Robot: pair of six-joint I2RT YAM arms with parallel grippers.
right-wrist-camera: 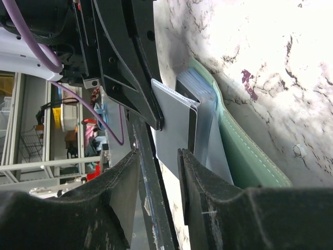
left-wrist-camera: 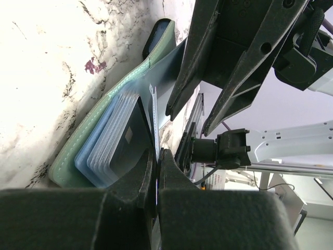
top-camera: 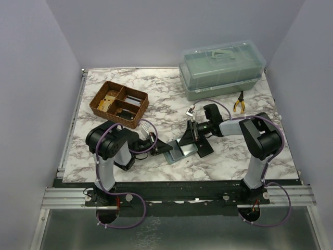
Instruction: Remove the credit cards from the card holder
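The open card holder [top-camera: 177, 155], pale green-edged [left-wrist-camera: 88, 125], lies on the marble with a stack of clear and dark cards [left-wrist-camera: 119, 140] inside, also seen as a pale stack [right-wrist-camera: 203, 96]. My left gripper [top-camera: 158, 145] is shut on the holder's contents at one edge, a thin card or flap [left-wrist-camera: 154, 125] between its fingers. My right gripper [top-camera: 190, 133] stands open over the holder's other side; in the right wrist view a card edge rises near its fingertips [right-wrist-camera: 158, 161]. Whether it touches the cards is unclear.
A dark flat piece [top-camera: 206, 148] lies right of the holder. A divided wicker basket [top-camera: 119, 86] is at back left, clear lidded bins [top-camera: 222, 67] at back right, pliers [top-camera: 239, 104] beside them. The back middle and front edge are mostly clear.
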